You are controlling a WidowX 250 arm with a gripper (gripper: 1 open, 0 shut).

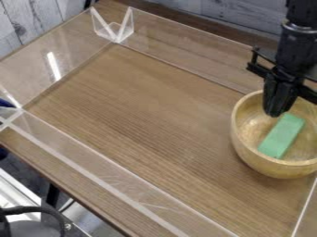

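Observation:
A wooden bowl [251, 148] sits at the right of the tabletop, with a green rectangular block [281, 136] lying inside it. My black gripper [273, 93] hangs from the upper right over the back part of the bowl, above and behind the block. Its fingers look shut, with nothing visible between them, though they are small and dark in this view.
The wooden table [124, 102] is clear across its middle and left. Transparent strips run along its edges, with a clear bracket [114, 30] at the back left. A light grey wooden wall stands behind, and black cables lie at the lower left.

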